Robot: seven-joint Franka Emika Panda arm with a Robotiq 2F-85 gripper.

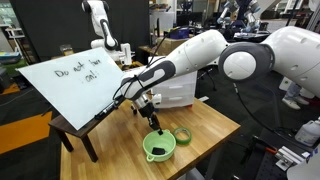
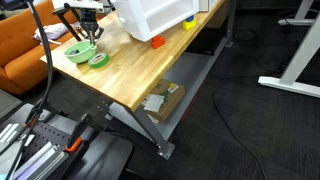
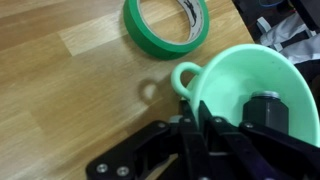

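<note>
The light green bowl (image 1: 165,142) stands on the wooden table near its front edge. A small handle sticks out of its rim in the wrist view. Inside the bowl lies a black, cylinder-like object (image 3: 265,108). My gripper reaches down at the bowl's edge and is shut on its rim; the fingers partly cover the exact contact. In exterior view 2 the bowl (image 2: 72,54) and gripper are small, at the upper left.
A roll of green tape (image 3: 168,38) lies flat close beside the bowl. Toward the back are a white box (image 2: 160,15) and a red block (image 2: 158,42). A large white board (image 1: 75,85) stands at the left. Bare table (image 3: 60,90) lies on the roll's other side.
</note>
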